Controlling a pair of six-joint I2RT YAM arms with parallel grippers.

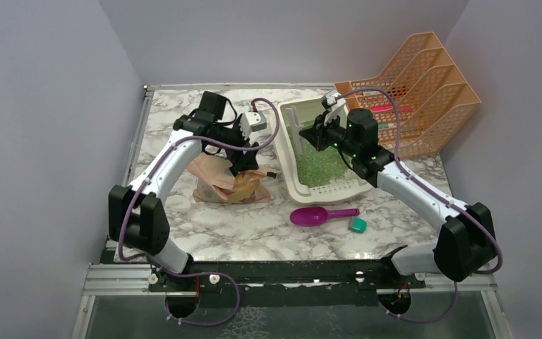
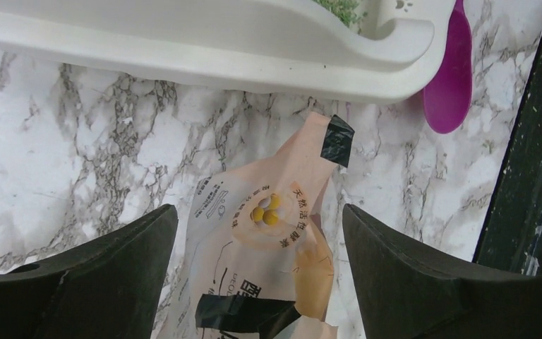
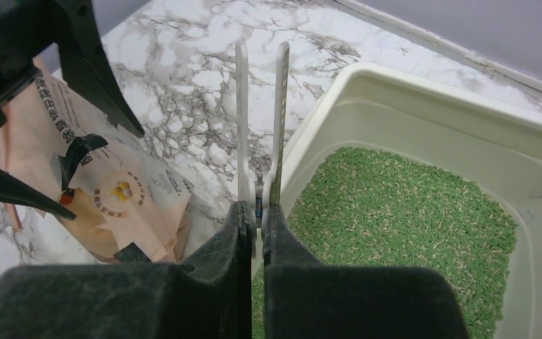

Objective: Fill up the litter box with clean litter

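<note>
The litter box (image 1: 286, 166), a cream tray with green pellets (image 3: 395, 226) spread inside, stands right of centre. Over its left part my right gripper is shut on a pale two-pronged clip (image 3: 243, 120), whose prongs point away from the fingers. To the left of the box lies the pinkish litter bag (image 2: 247, 205), crumpled, with black tape (image 2: 337, 141) at one corner. Above the bag hangs my left gripper (image 1: 244, 166), open; the bag shows below its spread fingers (image 2: 370, 244) and appears ungripped. The bag's mouth is not clearly seen.
In front of the box lie a purple scoop (image 1: 310, 216) and a small green block (image 1: 358, 224). An orange rack (image 1: 423, 106) stands at the back right. Bare marble tabletop (image 1: 233, 236) is free at the front left.
</note>
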